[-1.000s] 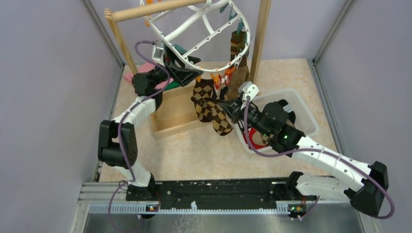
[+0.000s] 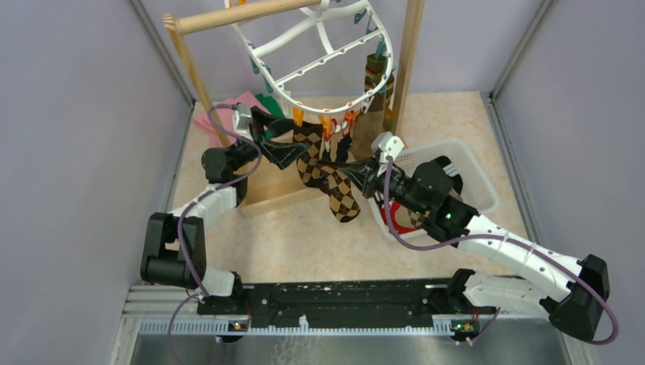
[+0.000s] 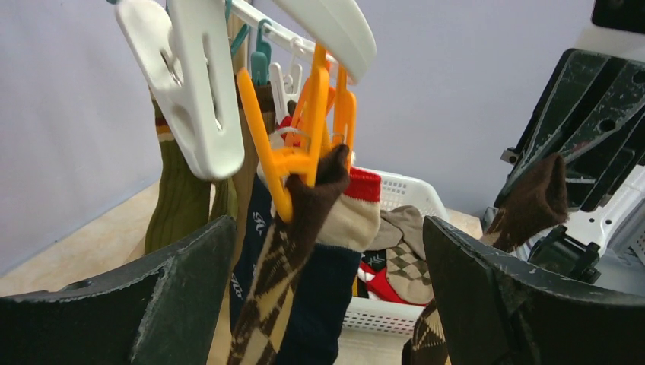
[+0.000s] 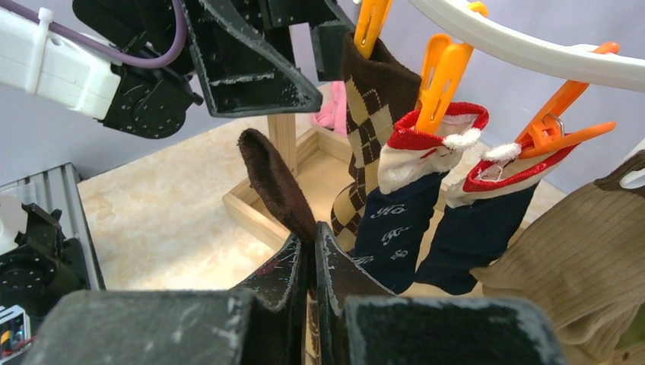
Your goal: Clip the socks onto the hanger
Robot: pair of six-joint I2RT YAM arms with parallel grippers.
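The white hanger (image 2: 332, 106) carries socks on clips: a brown argyle sock (image 4: 369, 129) on an orange clip (image 3: 312, 122), red-trimmed navy socks (image 4: 395, 228), and olive and tan socks (image 3: 179, 213) farther along. My right gripper is shut on the cuff of another brown argyle sock (image 2: 342, 199), whose brown end (image 4: 266, 171) sticks up between its fingers. My left gripper (image 2: 294, 149) stands open beside the clipped argyle sock, left of the held one, its fingers framing both socks in the left wrist view.
A white basket (image 2: 475, 175) of socks is at right. A wooden box (image 2: 266, 205) lies under the hanger, with pink cloth (image 2: 217, 122) behind. The wooden frame (image 2: 408, 61) bears the hanger. The front of the table is clear.
My left gripper has moved down toward the table's front and slightly left. The hanger and clipped socks have shifted slightly, and the held sock hangs a little farther forward.
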